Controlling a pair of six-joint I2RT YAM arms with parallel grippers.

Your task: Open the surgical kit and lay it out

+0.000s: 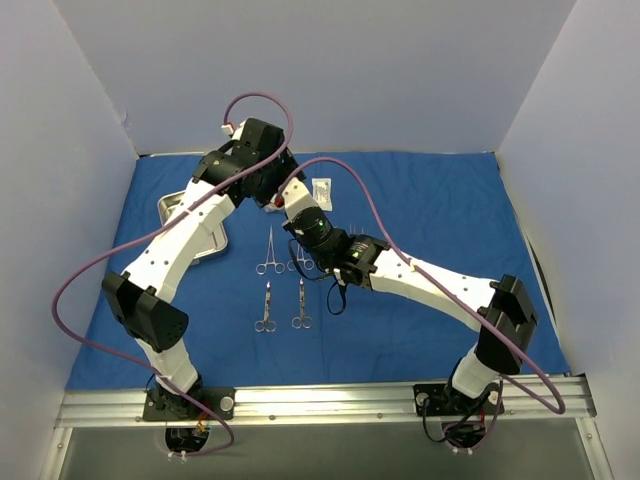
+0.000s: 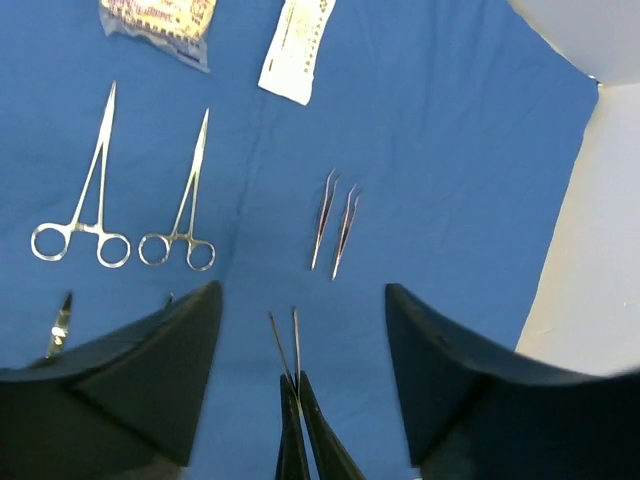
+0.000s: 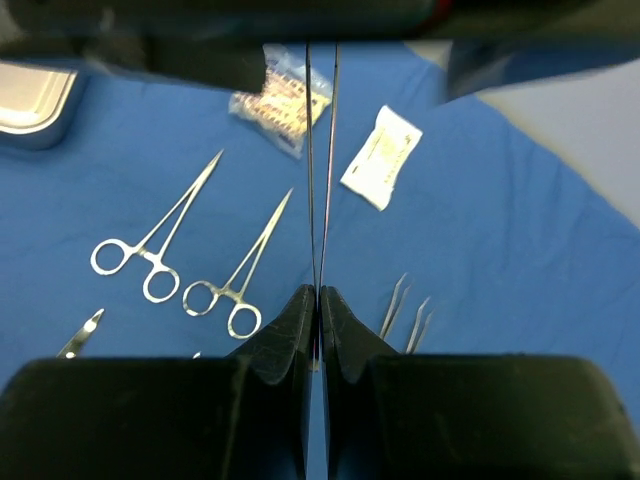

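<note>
Thin metal tweezers (image 3: 309, 150) stand between the fingertips of my right gripper, shut on them, with their two slim legs spread apart. In the left wrist view the same tweezers (image 2: 297, 345) rise from the right gripper's black fingers (image 2: 292, 430). My left gripper is open around them, its fingers wide apart and clear of the metal. From above, both grippers meet over the back of the cloth, their tips hidden by the arms. Two more tweezers (image 2: 323, 220) (image 2: 345, 235) lie side by side on the cloth.
Two clamps (image 2: 95, 190) (image 2: 188, 200) lie left of the tweezers, with two scissors (image 1: 266, 312) (image 1: 302, 308) in front. A gauze bag (image 3: 280, 105) and a white packet (image 3: 382, 157) lie at the back. The metal tray (image 1: 222, 238) is at left. The cloth's right side is bare.
</note>
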